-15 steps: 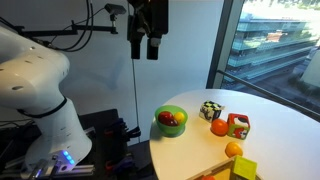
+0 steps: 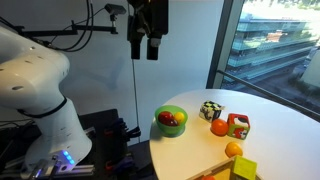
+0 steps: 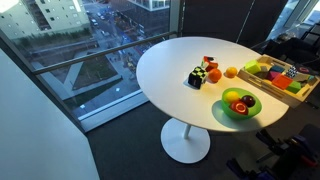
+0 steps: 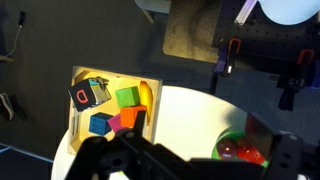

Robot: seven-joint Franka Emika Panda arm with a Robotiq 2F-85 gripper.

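Note:
High above the table, my gripper [image 2: 144,48] points down with its two fingers well apart and nothing between them. A green bowl [image 3: 241,118] of red, yellow and dark fruit stands near the table's edge; the wrist view shows part of it, partly covered by a finger. Behind it in exterior view 1 are a black patterned cube [image 2: 211,109], a red-orange round fruit [image 2: 219,127] and a red box-like item [image 2: 238,126]. An orange [image 2: 233,149] lies closer to the wooden tray [image 3: 284,90], which holds several coloured blocks, including a green block [image 4: 128,97].
The round white table [image 3: 165,73] has wide bare space on the side by the windows. Dark floor and a metal-framed stand [image 4: 265,60] lie past the edge near the bowl.

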